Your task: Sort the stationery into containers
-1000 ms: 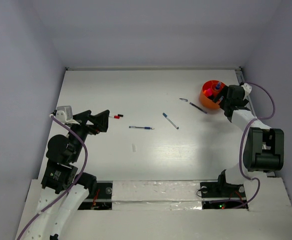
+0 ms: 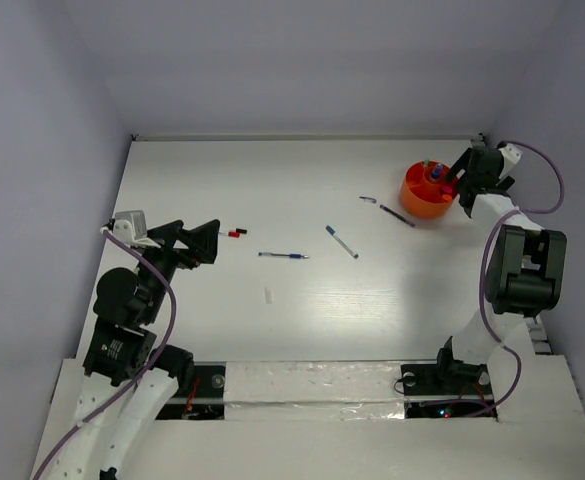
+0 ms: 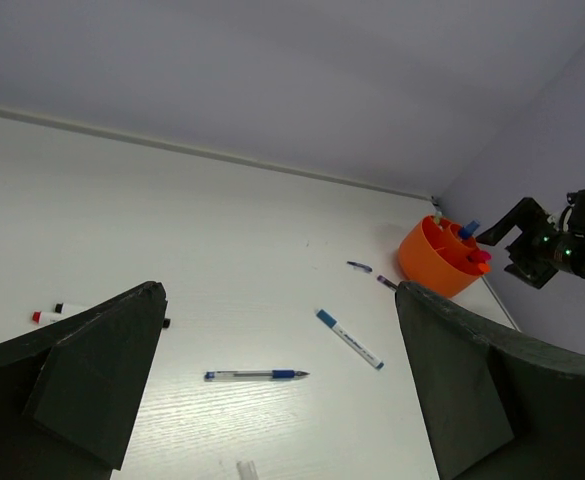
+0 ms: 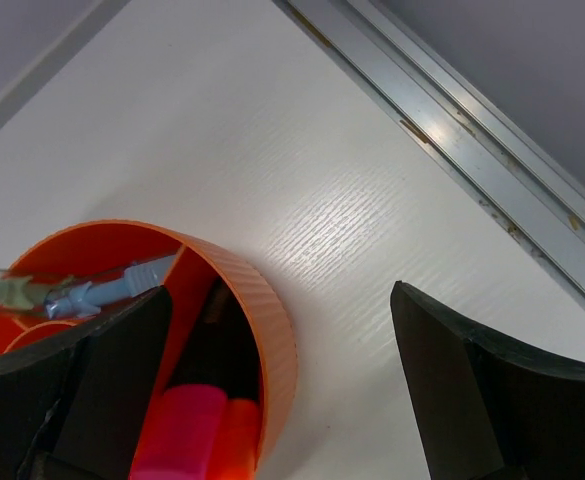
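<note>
An orange divided container (image 2: 420, 205) at the back right holds several pens and markers, among them pink and orange-capped ones (image 4: 182, 435). My right gripper is open over its rim, nothing seen held between the fingers. My left gripper stands open over the left side. Loose on the table lie a blue-capped marker (image 2: 341, 240), a pen (image 2: 283, 255), a dark pen (image 2: 397, 215), a small blue item (image 2: 367, 199), red and black-capped markers (image 2: 233, 233), and a pale translucent piece (image 2: 268, 295).
The white table (image 2: 272, 180) is otherwise clear along the back and at the front centre. Walls bound it at the back and sides, with a metal rail (image 4: 452, 140) near the container.
My right gripper has moved toward the back of the table, up along the container's right side. The left arm has not moved, and the loose stationery lies as before.
</note>
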